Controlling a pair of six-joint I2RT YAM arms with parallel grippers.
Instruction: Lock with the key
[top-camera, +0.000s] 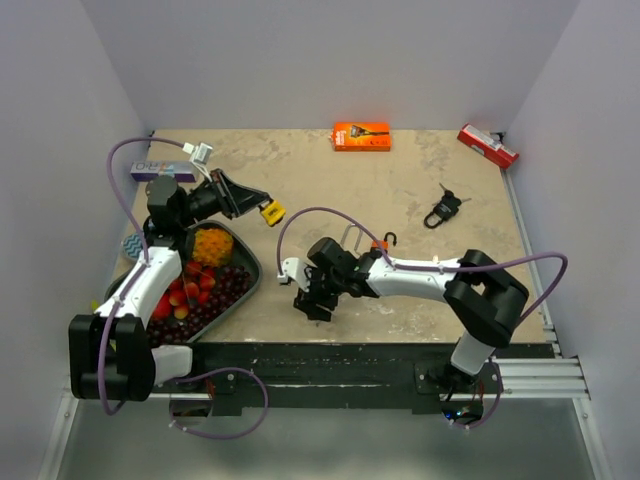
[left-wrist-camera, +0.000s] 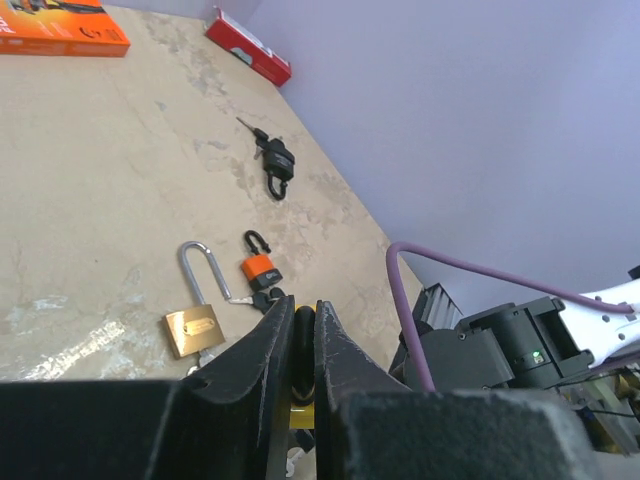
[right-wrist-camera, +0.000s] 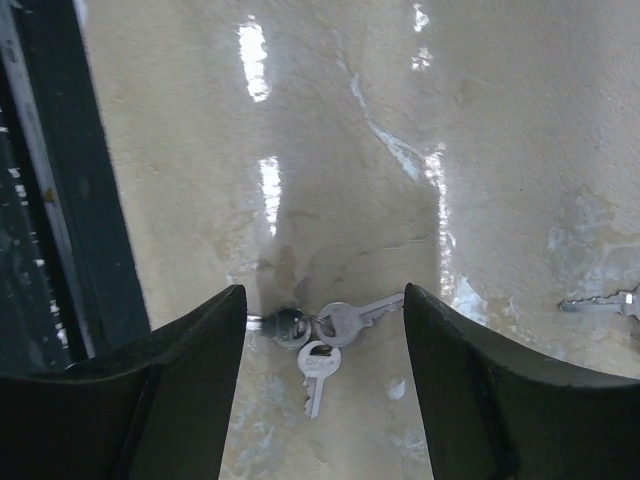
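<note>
A yellow padlock (top-camera: 272, 212) hangs from my left gripper, which is shut on it above the table's left part. Near the table's front edge, a small bunch of keys (right-wrist-camera: 345, 322) on a ring lies below my right gripper. The fingers of that gripper stand apart, one on each side of the keys, with nothing gripped. From above, the right gripper (top-camera: 315, 300) covers most of the keys. A brass padlock (left-wrist-camera: 194, 328) with a long shackle lies mid-table beside an orange padlock (left-wrist-camera: 260, 270). The right arm partly hides these from above.
A black padlock with keys (top-camera: 446, 206) lies at the right. An orange box (top-camera: 361, 136) and a red box (top-camera: 487, 146) stand at the back. To the left is a basket (top-camera: 257, 268) of fruit. The back middle of the table has the orange box on it.
</note>
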